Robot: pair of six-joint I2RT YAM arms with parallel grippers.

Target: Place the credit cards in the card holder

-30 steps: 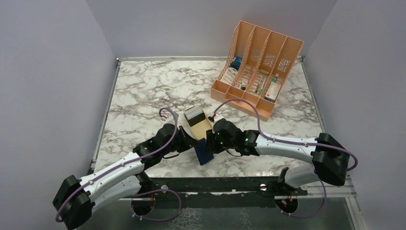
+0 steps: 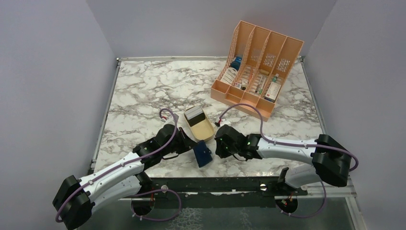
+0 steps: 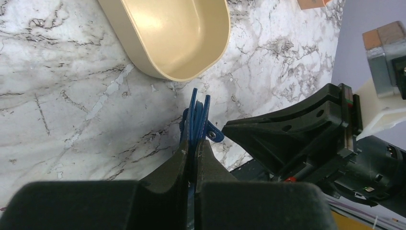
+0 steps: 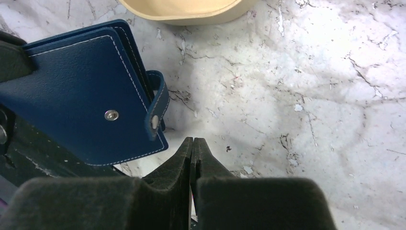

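A dark blue leather card holder [image 2: 202, 155] with a snap strap hangs near the table's front edge, gripped at one end by my left gripper, which is shut on it. In the right wrist view its face [image 4: 81, 96] shows, strap loose at the side. My right gripper is shut, nothing visible between its fingers, just right of the holder and apart from it. A cream tray [image 2: 204, 128] sits behind both grippers, with grey and dark items [image 2: 195, 115] in its far half, too small to identify as cards.
An orange organizer [image 2: 222, 86] with bottles and small boxes stands at the back right. The table [image 2: 148, 86] is clear at the back left. Both arms are close together at the front centre, near the edge.
My right gripper has moved right and slightly toward the front, away from the card holder, leaving it more exposed. The left gripper stays almost still with the holder.
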